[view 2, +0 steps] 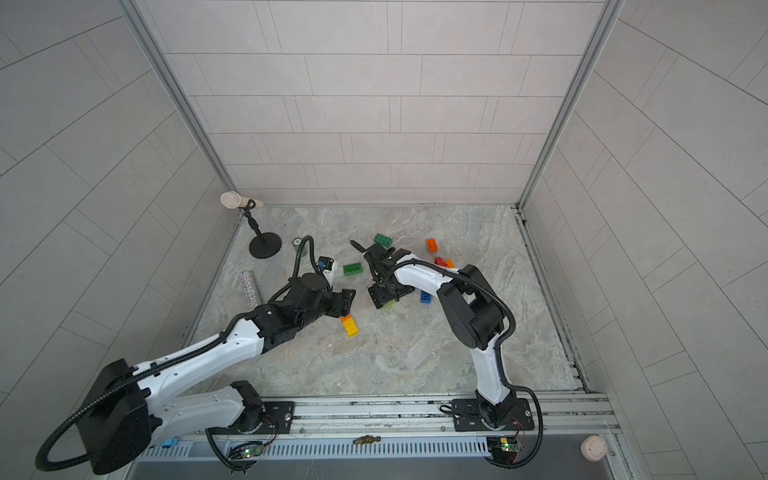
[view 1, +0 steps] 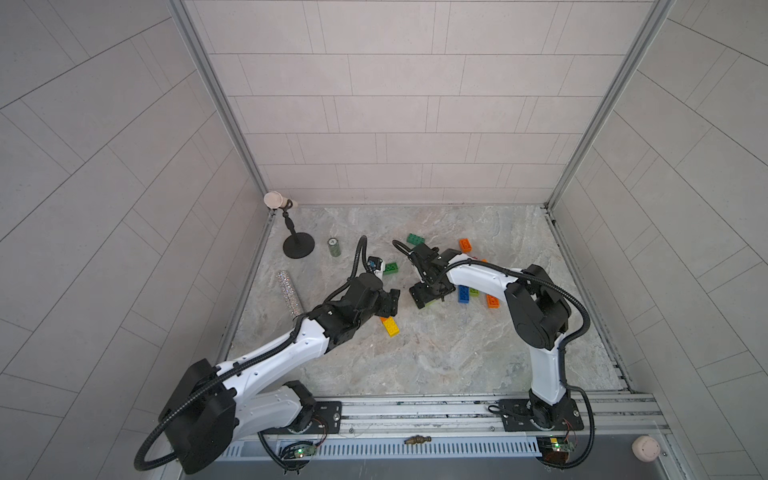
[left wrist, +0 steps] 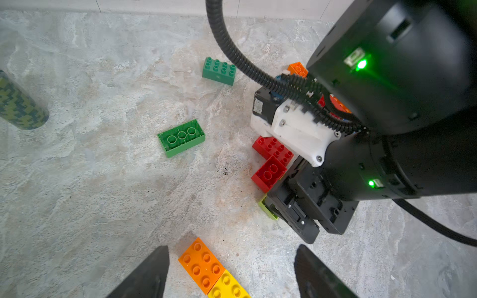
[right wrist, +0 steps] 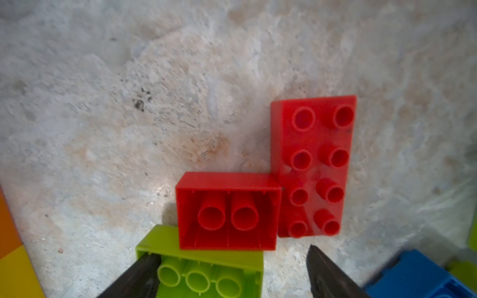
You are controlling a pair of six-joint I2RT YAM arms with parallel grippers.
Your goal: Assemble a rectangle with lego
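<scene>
In the right wrist view, my right gripper stands open low over a lime brick (right wrist: 208, 255) that lies hollow side up. Touching that brick is a red brick (right wrist: 228, 211), also hollow side up, and beside it a studded red brick (right wrist: 315, 166). An orange brick (left wrist: 201, 265) and a yellow brick (left wrist: 227, 287) lie end to end, studs up, below my left gripper. Its fingers are apart with nothing held. An upturned green brick (left wrist: 182, 139) rests alone, and a darker green brick (left wrist: 218, 70) sits farther back.
Blue (view 1: 463, 294) and orange (view 1: 492, 301) bricks lie under the right arm, partly hidden, with another orange brick (view 1: 465, 244) behind. A can (view 1: 333, 246), a black-based stand (view 1: 298, 245) and a speckled tube (view 1: 290, 293) occupy the left. The front table area is clear.
</scene>
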